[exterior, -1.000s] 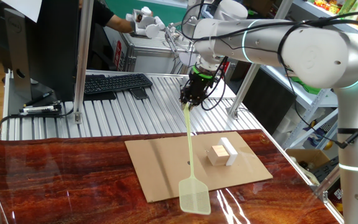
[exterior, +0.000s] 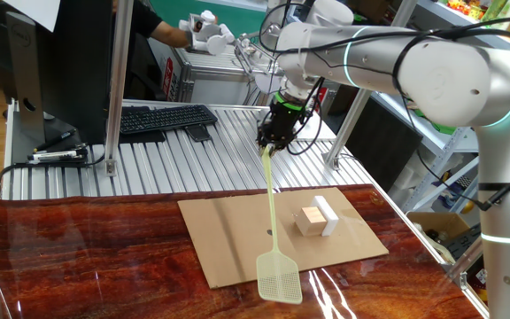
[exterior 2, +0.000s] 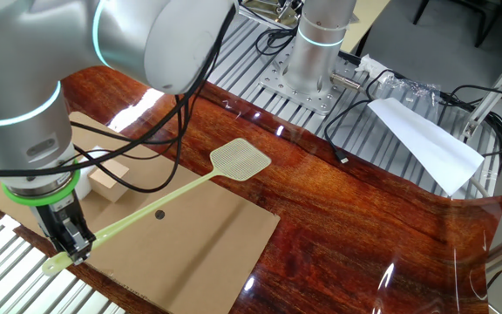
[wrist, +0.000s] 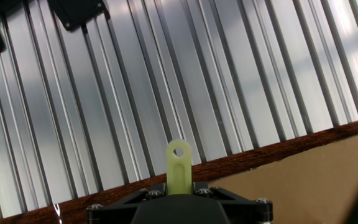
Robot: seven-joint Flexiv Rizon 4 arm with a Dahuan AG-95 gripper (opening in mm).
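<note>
A pale yellow-green fly swatter (exterior: 279, 276) is held by its handle in my gripper (exterior 2: 78, 249), which is shut on it. The handle's end with its hole (wrist: 179, 163) pokes out past the fingers in the wrist view. From there the shaft slopes over the cardboard sheet (exterior: 228, 239), and the mesh head (exterior 2: 240, 160) is at the far end, over or near the brown wooden surface; whether it touches cannot be told. On the cardboard lies a small dark round spot (exterior 2: 160, 215), close to the shaft.
A wooden block (exterior: 310, 221) and a white block (exterior: 325, 215) stand together on the cardboard. Behind are a keyboard (exterior: 168, 119) and a monitor on the slatted metal table (exterior: 158, 168). Cables (exterior 2: 181, 131) hang from the arm. The wooden surface (exterior: 87, 257) left of the cardboard is clear.
The swatter's head has shifted very slightly right. The arm and the blocks look unmoved.
</note>
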